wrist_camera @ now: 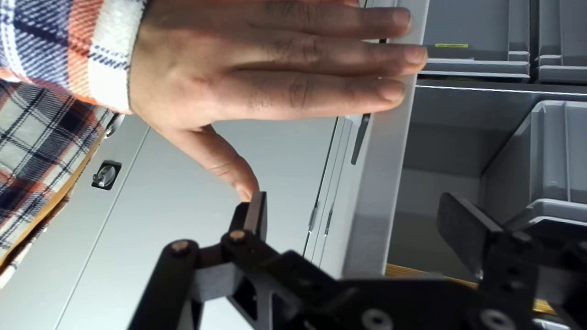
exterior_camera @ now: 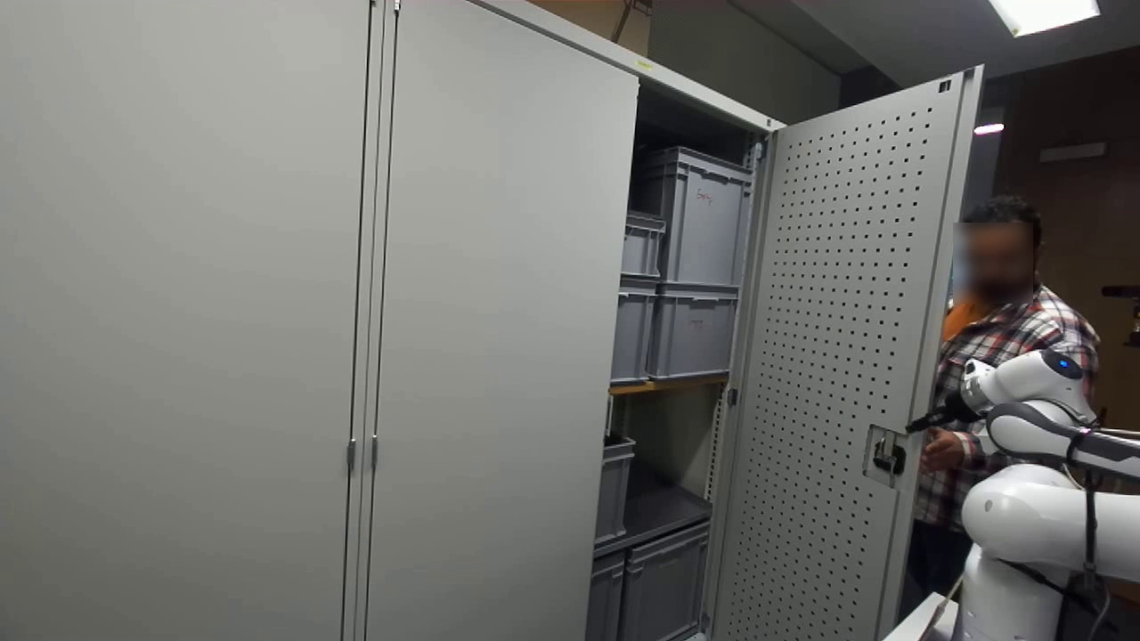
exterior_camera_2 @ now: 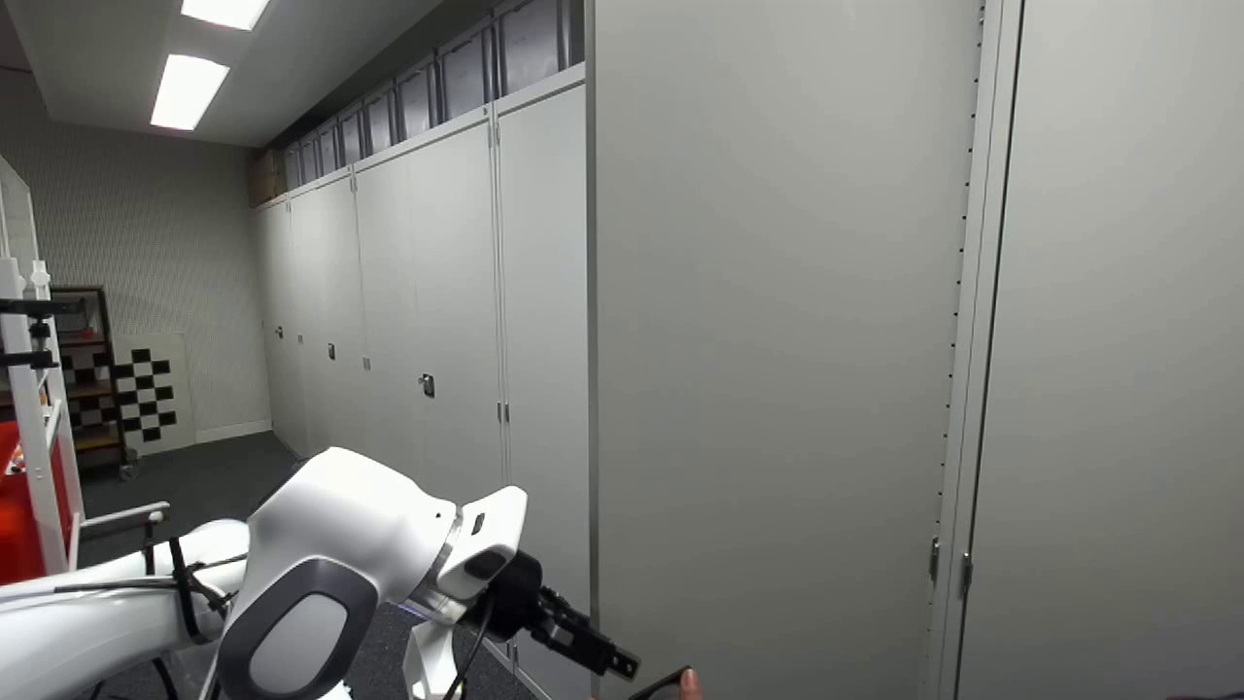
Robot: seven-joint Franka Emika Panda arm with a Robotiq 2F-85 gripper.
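Note:
The tall grey cabinet door [exterior_camera: 844, 320], perforated on its inner face, stands swung open. In the wrist view my gripper is open, its two dark fingers spread wide. A pale upright edge strip [wrist_camera: 379, 192] shows between them with nothing clamped; how close it is, I cannot tell. From the first exterior view, the gripper [exterior_camera: 916, 427] is at the door's free edge, just above the latch [exterior_camera: 887, 458]. A person's hand [wrist_camera: 264, 66] lies with fingertips across the strip, its thumb close to my left finger. In the second exterior view, the gripper [exterior_camera_2: 630, 675] overlaps the door's outer face [exterior_camera_2: 781, 350].
A person [exterior_camera: 1005, 320] in a plaid shirt stands behind the door, close to my arm [exterior_camera: 1026, 513]. Grey bins [exterior_camera: 695, 331] fill the shelves inside the cabinet. The neighbouring door [exterior_camera: 502, 320] is closed.

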